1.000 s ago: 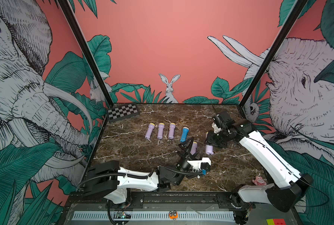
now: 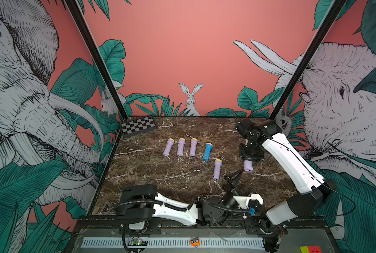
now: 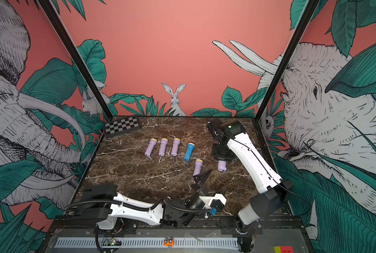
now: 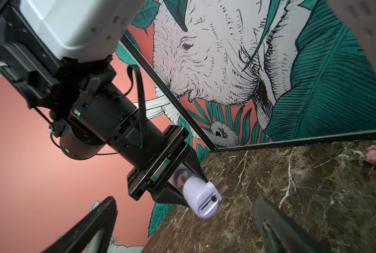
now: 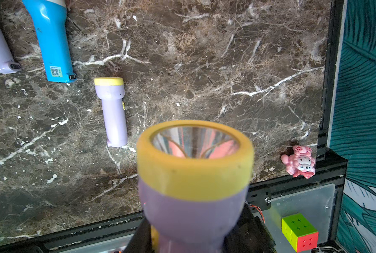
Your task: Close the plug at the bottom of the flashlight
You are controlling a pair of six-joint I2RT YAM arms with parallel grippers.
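Note:
A lilac flashlight with a yellow head is gripped by my right gripper, which is shut around its body. Its bottom end (image 4: pixel 205 203) faces my left wrist camera and shows a slot and a dark round spot; I cannot tell how the plug sits. In the right wrist view the yellow head (image 5: pixel 195 177) fills the lower middle. My left gripper (image 2: pixel 244 181) is open, with nothing between its fingers, and lies a little nearer the front edge than the held flashlight (image 2: pixel 248 166).
A lilac flashlight (image 2: pixel 217 169) lies left of the held one. Beyond it are a blue flashlight (image 2: pixel 207 152) and three more lilac ones (image 2: pixel 180 147). A checkered block (image 2: pixel 138 126) stands at the back left. A pink figurine (image 5: pixel 299 162) sits near the front right corner.
My left gripper has moved right, away from the lone lilac flashlight. The right gripper has carried its flashlight to the right and turned it so the bottom points toward the front.

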